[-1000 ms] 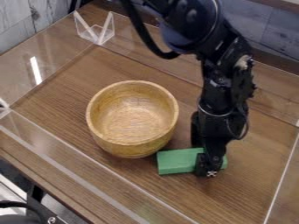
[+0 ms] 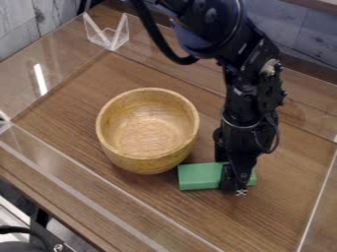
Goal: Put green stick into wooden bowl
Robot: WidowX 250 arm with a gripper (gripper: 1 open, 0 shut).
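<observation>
The green stick point(image 2: 200, 176) is a short, thick block lying on the table, its left end showing close to the bowl's lower right rim. My gripper point(image 2: 237, 181) points down over the stick's right part, its dark fingers low around it and hiding much of that end. Whether the fingers are closed on the stick cannot be made out. Left of the gripper, the round wooden bowl point(image 2: 148, 119) stands upright and looks empty.
Bare wooden table point(image 2: 283, 212) lies to the right and front. A clear wire-like stand point(image 2: 108, 33) is at the back left. Dark cables point(image 2: 27, 234) sit at the lower left corner, and the arm covers the back middle.
The gripper's fingers have shifted slightly to the back, and the stick has moved a little with them. The bowl has shifted slightly to the back.
</observation>
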